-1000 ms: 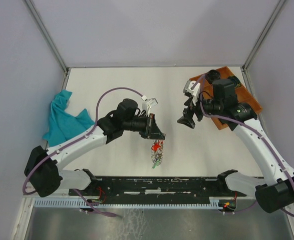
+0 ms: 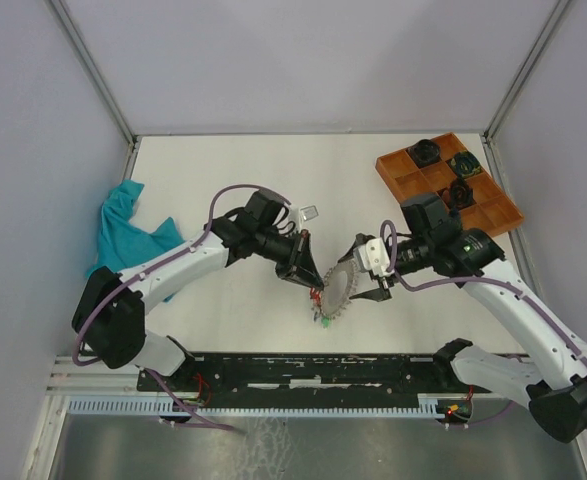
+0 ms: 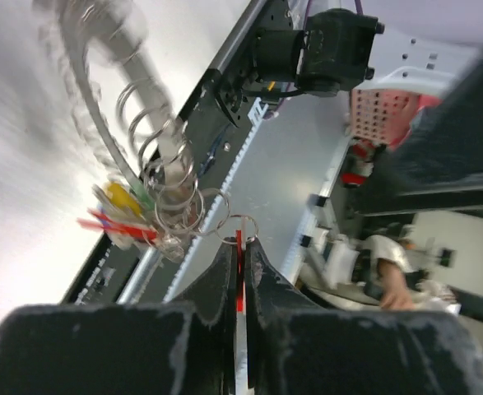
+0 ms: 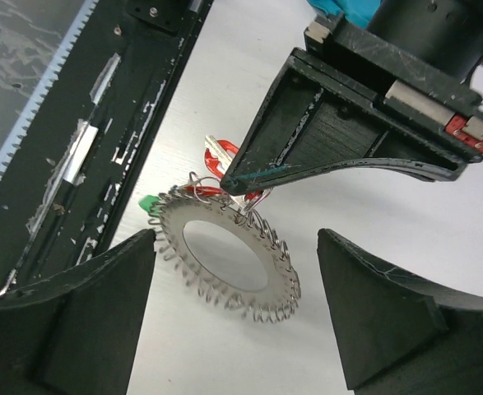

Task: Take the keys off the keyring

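The keyring (image 4: 286, 271) is a pale oval ring lined with small wire loops, with red and green tagged keys (image 3: 126, 226) along one side. My left gripper (image 2: 309, 270) is shut on it, holding it at the wire loops above the table. My right gripper (image 2: 361, 268) has come to the keyring's right side in the top view; its fingers (image 4: 68, 329) stand apart in the right wrist view, with the keyring between and beyond them.
An orange compartment tray (image 2: 403, 175) with black items sits at the back right. A teal cloth (image 2: 133, 245) lies at the left. The white table behind the grippers is clear.
My right gripper has moved down and left from the upper right to the keyring. The keyring in my left gripper has swung round, showing its oval face in the top view.
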